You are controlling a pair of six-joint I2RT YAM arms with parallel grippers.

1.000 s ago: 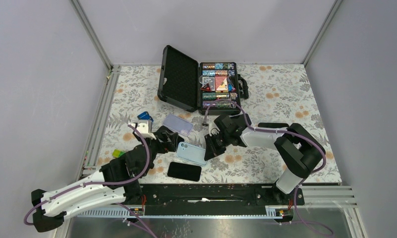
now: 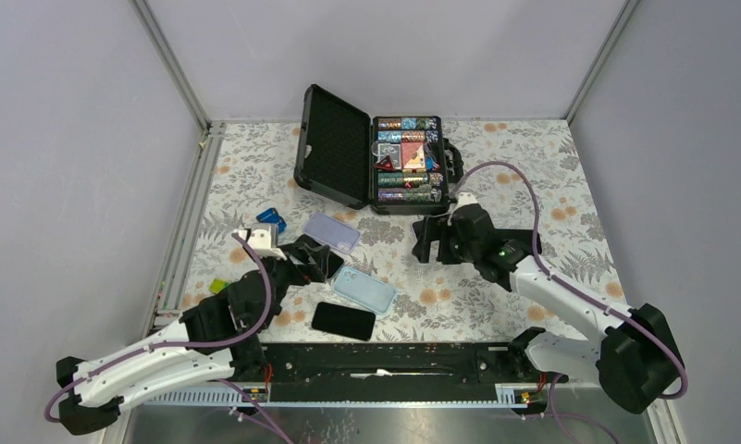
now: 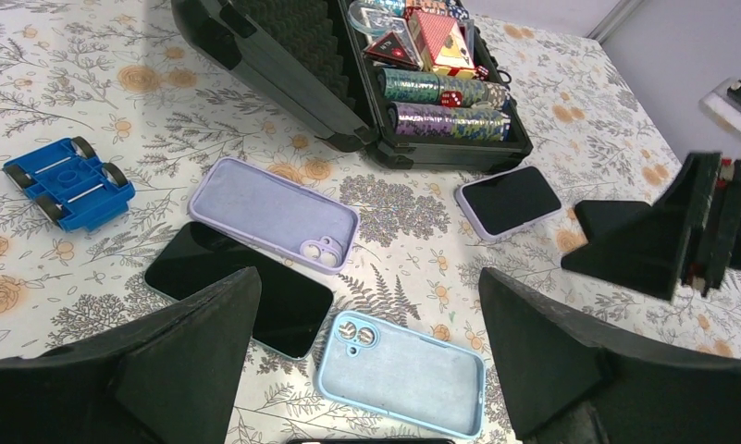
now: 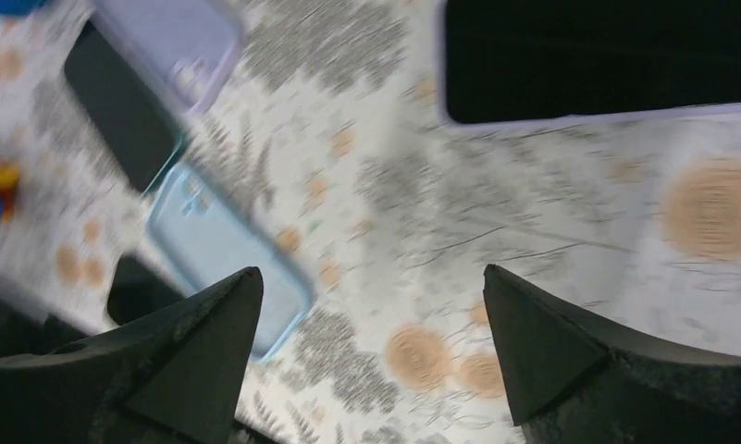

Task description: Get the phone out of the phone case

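My right gripper (image 2: 431, 239) is open over a black phone in a lilac case (image 4: 588, 60), its fingers empty in the right wrist view. That cased phone also shows right of centre in the left wrist view (image 3: 507, 201). My left gripper hangs open over the left part of the mat. Beneath it lie an empty lilac case (image 3: 265, 208), a bare black phone (image 3: 228, 287) and an empty light blue case (image 3: 403, 379). Another black phone (image 2: 343, 320) lies at the front edge.
An open black case (image 2: 334, 148) of chips and cards stands at the back. A blue toy car (image 3: 70, 185) lies at the left. A further black item (image 3: 607, 215) lies at the right. The front right of the mat is fairly clear.
My right gripper has moved from beside the light blue case up and to the right, over the lilac-cased phone. The left arm has stayed still.
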